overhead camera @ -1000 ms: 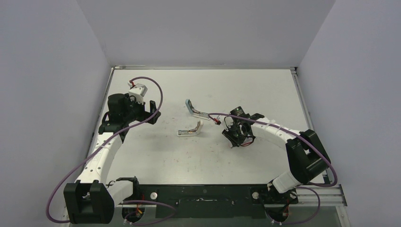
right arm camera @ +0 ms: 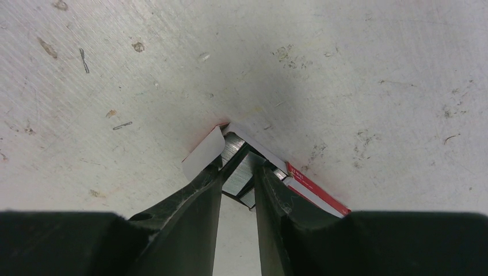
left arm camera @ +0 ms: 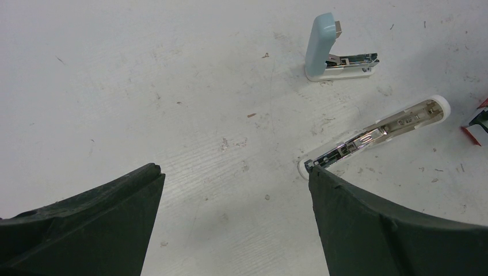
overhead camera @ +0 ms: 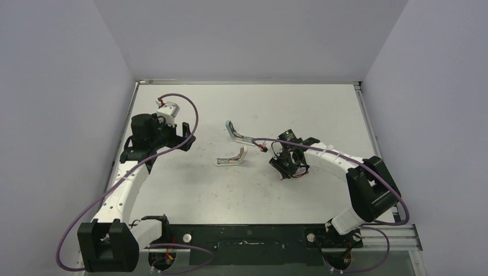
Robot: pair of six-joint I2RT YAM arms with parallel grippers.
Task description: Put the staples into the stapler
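Two opened staplers lie mid-table: a light blue one [overhead camera: 241, 136] [left arm camera: 320, 46] and a white one [overhead camera: 227, 162] [left arm camera: 403, 121], farther toward the front. My left gripper [overhead camera: 185, 136] stands open at the left, nothing between its fingers. At the right, my right gripper [overhead camera: 282, 168] is down at an open red-and-white staples box [right arm camera: 313, 190]. Its fingertips are at the silver staple strips [right arm camera: 232, 148] inside, slightly apart; whether they grip a strip I cannot tell.
The back and front-centre of the white table [overhead camera: 259, 201] are clear. Walls stand on the left, back and right.
My right gripper has shifted very slightly at the staples box. The left arm and both staplers have not moved.
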